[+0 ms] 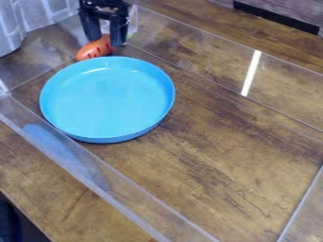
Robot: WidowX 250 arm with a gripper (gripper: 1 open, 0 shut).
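Note:
My black gripper (pixel 104 30) is at the top left, just above an orange carrot-like object (pixel 93 51) that lies behind the blue plate (pixel 108 99). Its fingers reach down around the object's upper end; whether they are closed on it is unclear at this size. The round plate lies on the wooden surface, empty.
Clear plastic walls (pixel 89 189) border the work area. A white crumpled item (pixel 10 28) sits at the top left corner. The wooden table (pixel 228 151) is bare to the right of the plate.

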